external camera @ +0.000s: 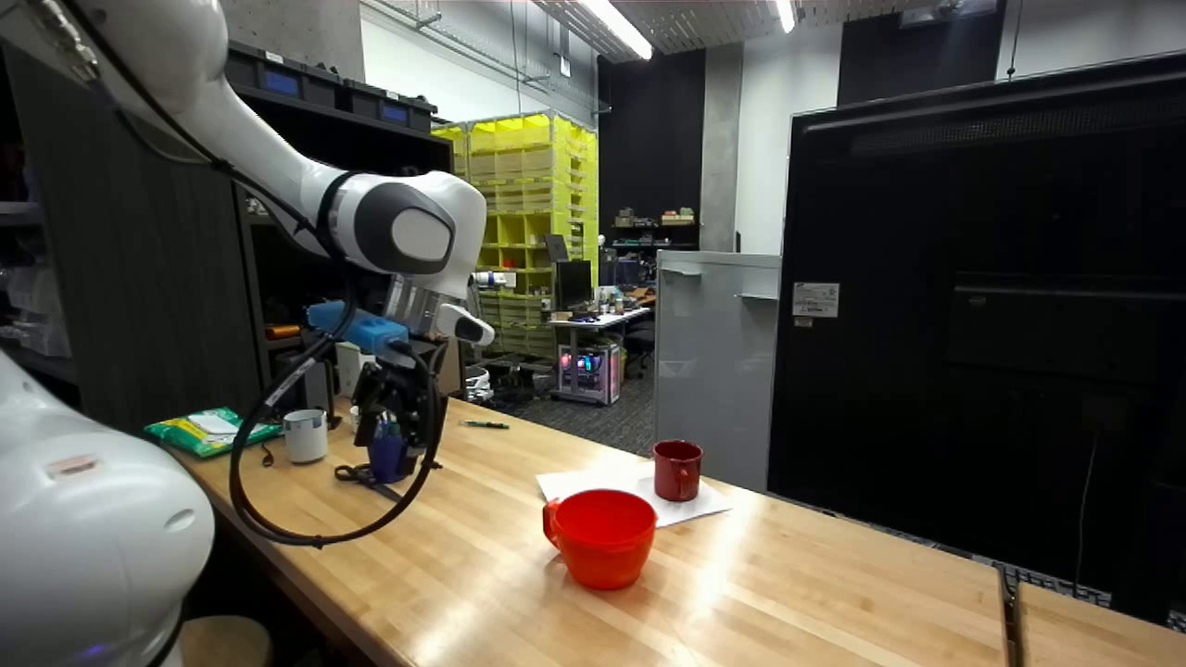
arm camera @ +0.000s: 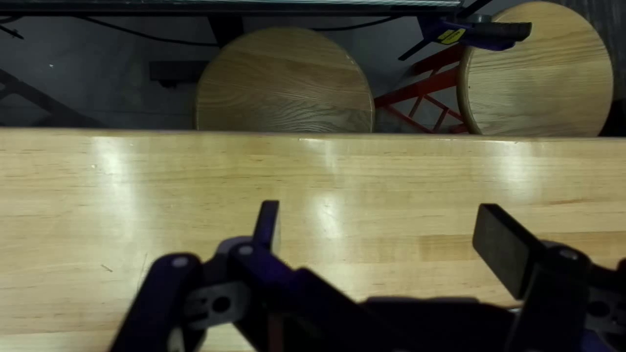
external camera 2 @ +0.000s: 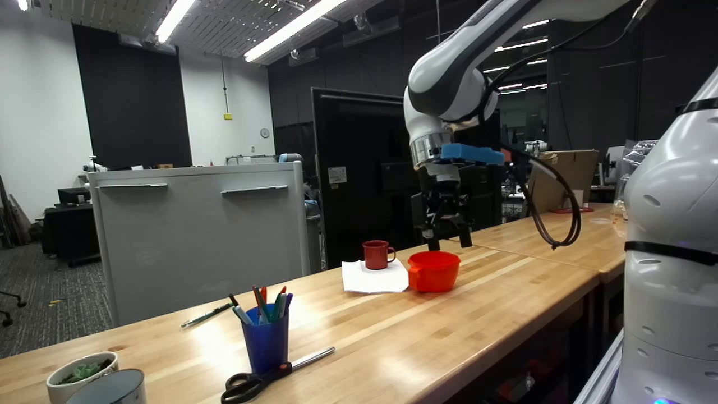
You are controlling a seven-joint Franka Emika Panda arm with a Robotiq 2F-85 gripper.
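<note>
Wide apart in the wrist view, the two fingers of my gripper have only bare tabletop visible beyond them, so it is open and holds nothing. In the second exterior view the gripper (external camera 2: 447, 248) hangs above the table. A red-orange bowl-like cup (external camera: 606, 537) with a handle stands upright on the wood, clear of the gripper in the first exterior view. Behind it, a dark red mug (external camera: 677, 471) rests upright on a white paper sheet (external camera 2: 357, 277). A blue cup (external camera 2: 267, 343) full of pens and markers stands beside black-handled scissors (external camera 2: 252, 385).
A pen (external camera 2: 206, 314) lies near the far edge. At one end sit a grey-white mug (external camera: 305, 435), a small potted plant (external camera 2: 84, 371) and a green packet (external camera: 211, 432). Bare tabletop (external camera: 845, 589) extends right of the red-orange cup. Stools (arm camera: 284, 82) stand below the table edge.
</note>
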